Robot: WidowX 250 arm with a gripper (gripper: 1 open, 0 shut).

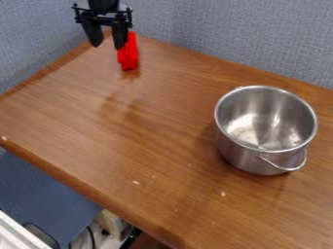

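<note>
A red object (129,53), upright, stands near the back left of the wooden table. Just above and left of it is the black gripper (107,35), its two dark fingers apart, one at the red object's upper left. Nothing is between them. A steel pot (264,126) with a wire handle sits on the right.
The middle and front of the wooden table (117,146) are clear. Grey padded walls (247,39) border it at the back and left. A blue surface lies below the table's left edge.
</note>
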